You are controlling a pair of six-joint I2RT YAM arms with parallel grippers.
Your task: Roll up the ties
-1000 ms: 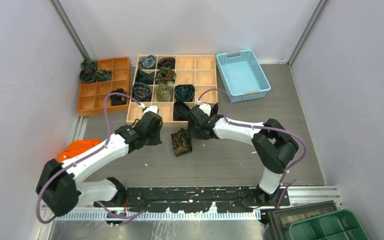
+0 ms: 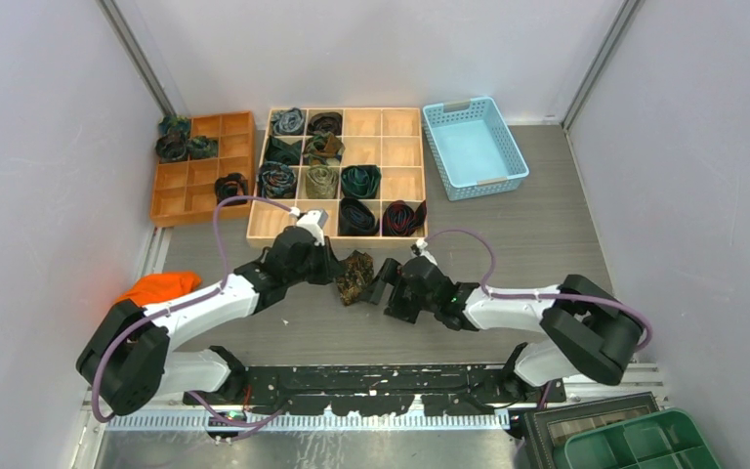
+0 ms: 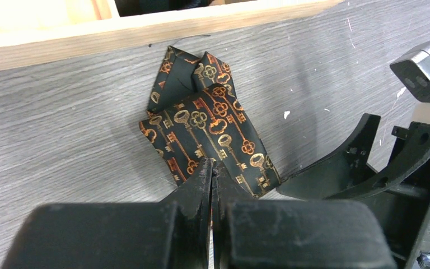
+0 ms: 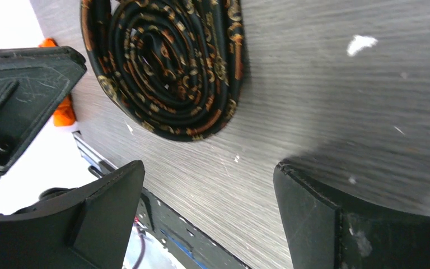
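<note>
A dark tie (image 2: pixel 355 277) with an orange and gold key pattern is rolled into a flattened bundle on the table, its two tail ends toward the box. Seen side-on in the right wrist view, the roll (image 4: pixel 165 61) shows its spiral layers. At the bundle's left side my left gripper (image 2: pixel 335 271) is shut; in the left wrist view its tips (image 3: pixel 211 163) overlap the roll's near edge, and whether they touch it I cannot tell. My right gripper (image 2: pixel 378 305) stands open at the bundle's right, nothing between its fingers.
Just behind the tie, a wooden divided box (image 2: pixel 254 234) holds several rolled ties. A smaller orange divided box (image 2: pixel 198 191) stands left, a blue basket (image 2: pixel 476 186) back right. Orange cloth (image 2: pixel 159 287) lies left. The table's front middle is clear.
The left gripper moved right, up to the tie.
</note>
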